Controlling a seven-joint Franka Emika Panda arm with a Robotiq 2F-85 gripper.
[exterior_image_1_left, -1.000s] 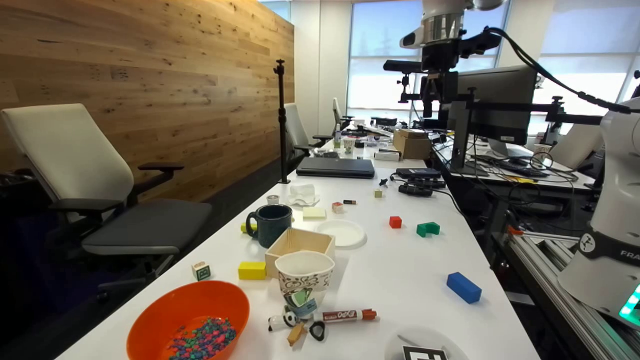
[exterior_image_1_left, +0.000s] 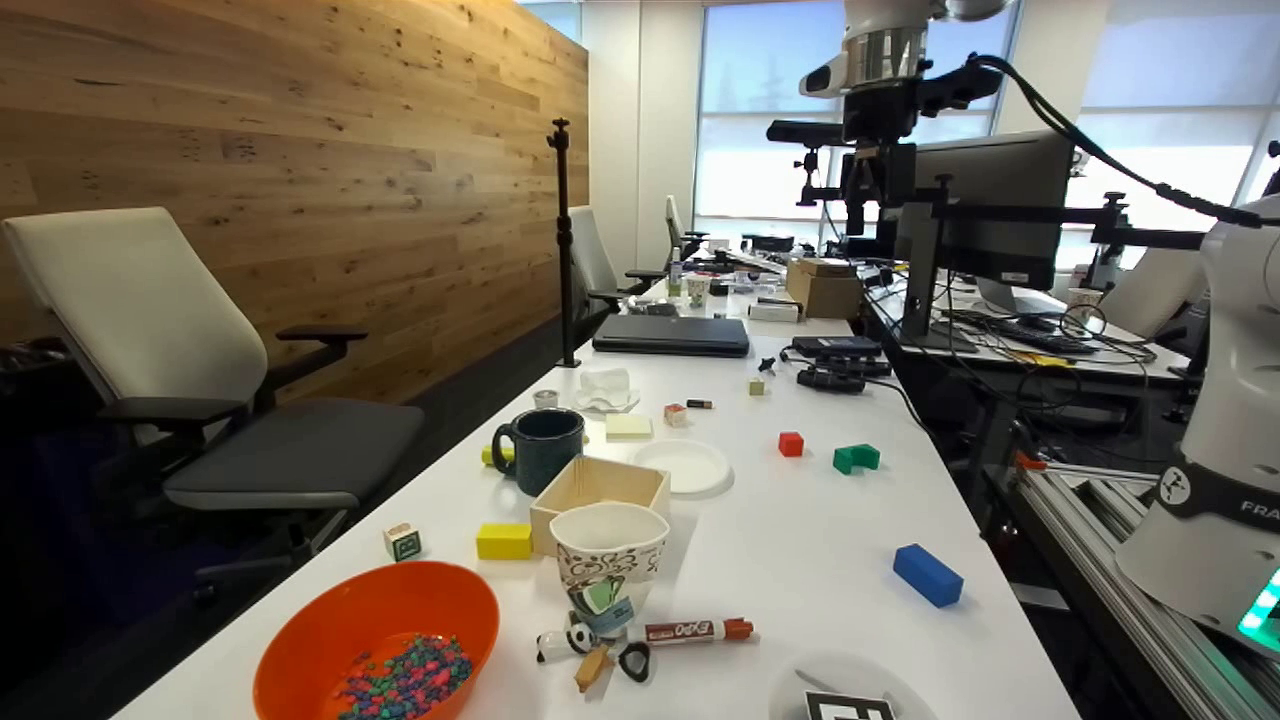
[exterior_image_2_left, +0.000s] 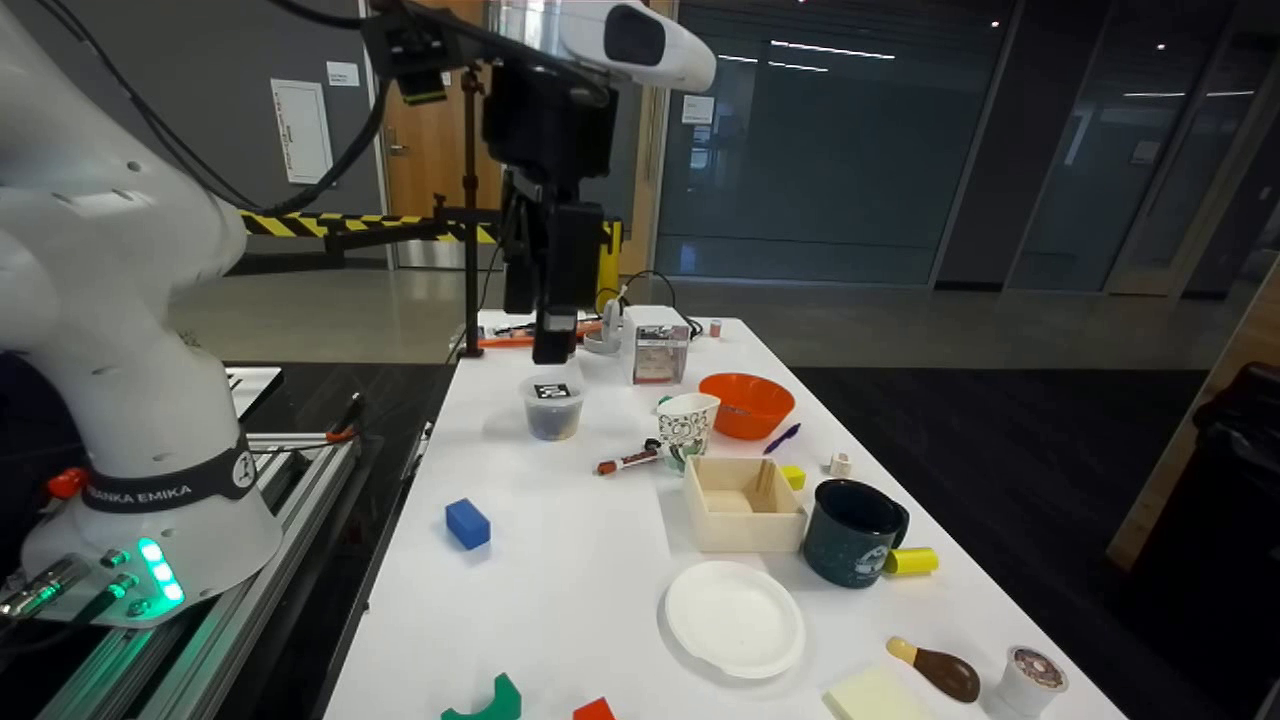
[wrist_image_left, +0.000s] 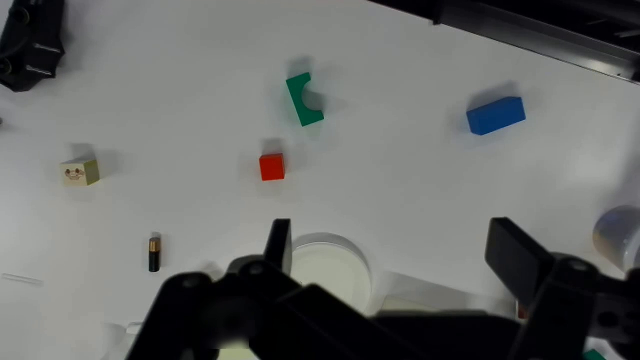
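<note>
My gripper hangs high above the white table, its two fingers spread wide apart with nothing between them in the wrist view. Below it lie a red cube (wrist_image_left: 272, 167), a green arch block (wrist_image_left: 304, 100) and a blue block (wrist_image_left: 496, 116). Partly hidden behind the left finger is a white plate (wrist_image_left: 330, 273). In the second exterior view a wooden box (exterior_image_2_left: 744, 536) stands beside a dark mug (exterior_image_2_left: 853, 535). A patterned paper cup (exterior_image_2_left: 687, 422) is close to an orange bowl (exterior_image_2_left: 746, 406), which holds small coloured pieces.
A lidded tub (exterior_image_2_left: 553, 408) stands near the arm's side of the table. A red marker (exterior_image_1_left: 698, 631) lies before the cup, and a yellow block (exterior_image_1_left: 504, 541) left of the box. Dark devices (exterior_image_1_left: 836, 358) sit farther back. Bare table surrounds the blue block.
</note>
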